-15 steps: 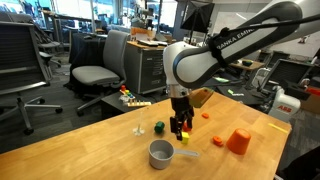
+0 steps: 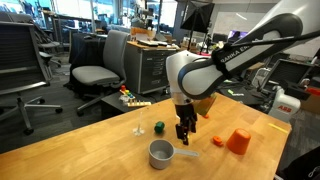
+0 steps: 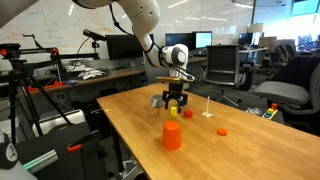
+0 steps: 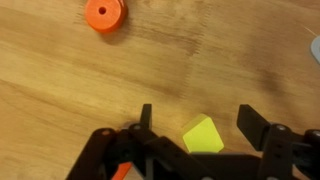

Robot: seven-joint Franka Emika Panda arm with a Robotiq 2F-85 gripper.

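My gripper (image 2: 186, 138) hangs low over the wooden table, between a grey metal cup and an orange cup in exterior view 1. In the wrist view, its two black fingers (image 4: 146, 117) stand apart, so the gripper is open. A small yellow block (image 4: 203, 136) shows in the gap, toward the lower edge of that view. Whether either finger touches it, I cannot tell. From exterior view 2, the yellow block (image 3: 173, 111) appears just under the gripper. The arm mostly hides it in exterior view 1.
The metal cup (image 2: 161, 153) stands close by, left of the gripper, and the orange cup (image 2: 239, 141) to its right. A round orange-red piece (image 4: 105, 13) and a green object (image 2: 159, 128) also lie around. The table's left part is clear.
The gripper is now slightly further to the right and lower than a second ago. The yellow block, plain to see beneath it a second ago in exterior view 1, is now mostly covered.
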